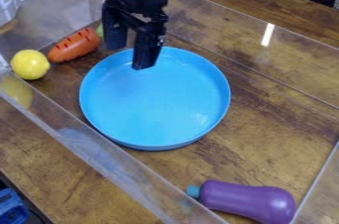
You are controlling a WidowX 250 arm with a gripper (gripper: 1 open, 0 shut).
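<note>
The black gripper point(130, 40) hangs open over the back-left rim of a round blue plate point(155, 104), just right of an orange toy carrot point(74, 46) with green leaves. A yellow lemon point(31, 64) lies left of the plate, below the carrot. The plate is empty. Nothing shows between the gripper's fingers.
A purple toy eggplant point(245, 200) lies at the front right. Clear walls of a bin run along the left and front. A blue object point(8, 208) sits at the bottom-left corner. The wooden surface right of the plate is clear.
</note>
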